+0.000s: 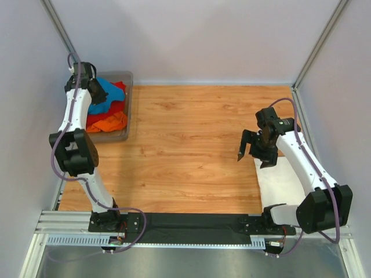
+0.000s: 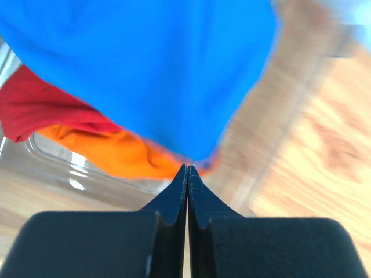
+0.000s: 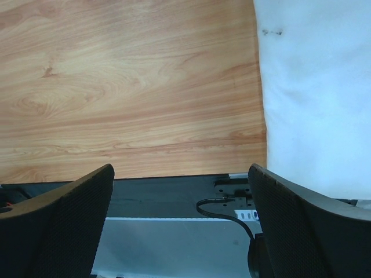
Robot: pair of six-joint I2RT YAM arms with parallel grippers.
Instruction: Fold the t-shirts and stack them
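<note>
A grey bin [image 1: 127, 124] at the back left holds a blue shirt [image 1: 107, 101], a red shirt [image 2: 52, 101] and an orange shirt [image 2: 116, 150]. My left gripper [image 1: 99, 97] is over the blue shirt; in the left wrist view its fingers are shut, tips at the blue cloth's lower edge, and whether they pinch any cloth is unclear. My right gripper [image 1: 249, 150] stands open above the table's right side, beside a flat white cloth [image 3: 313, 98], with nothing between its fingers.
The middle of the wooden table [image 1: 185, 150] is clear. Walls and rails bound the table at the back and sides.
</note>
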